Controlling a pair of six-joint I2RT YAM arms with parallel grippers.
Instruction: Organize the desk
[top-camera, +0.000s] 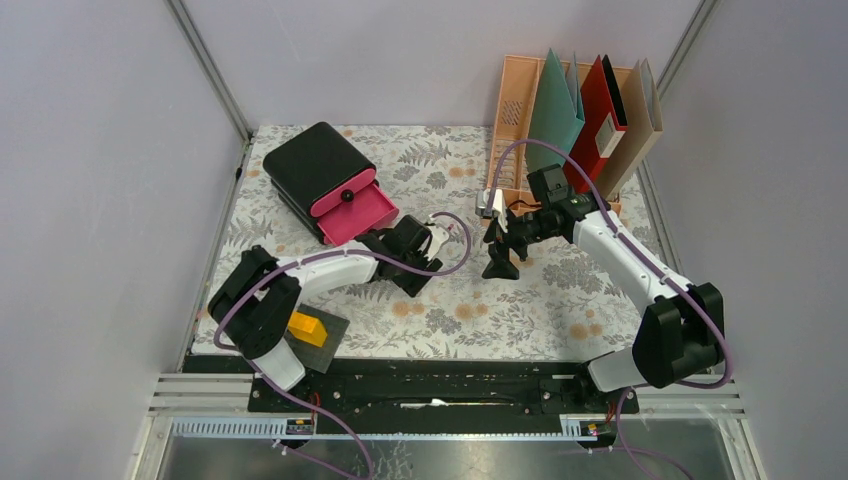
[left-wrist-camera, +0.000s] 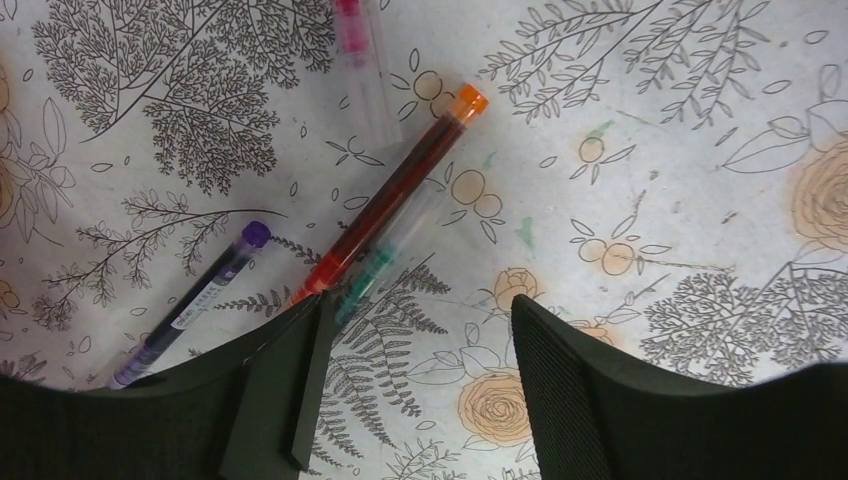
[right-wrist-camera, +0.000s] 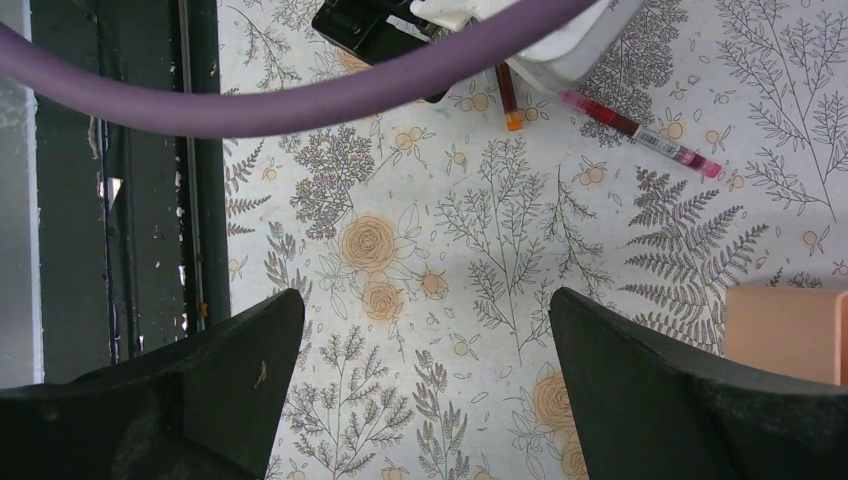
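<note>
In the left wrist view, a dark red marker with an orange end (left-wrist-camera: 400, 185) lies against a clear green marker (left-wrist-camera: 385, 258). A purple marker (left-wrist-camera: 188, 308) is off to the left, and a pink-tipped clear one (left-wrist-camera: 362, 70) shows at the top. My left gripper is over the table, its fingers apart and empty, the left fingertip overlapping the lower ends of the red and green markers. My right gripper stands open above bare cloth; a red-pink marker (right-wrist-camera: 645, 135) lies farther off. The black box (top-camera: 318, 170) has its pink drawer (top-camera: 360, 214) pulled out.
At the back right, a wooden rack (top-camera: 508, 110) holds several upright folders (top-camera: 555, 110). A yellow block (top-camera: 308, 328) rests on a grey pad (top-camera: 335, 335) at front left, beside my left arm. Patterned cloth is clear at front middle. Purple hoses loop over both arms.
</note>
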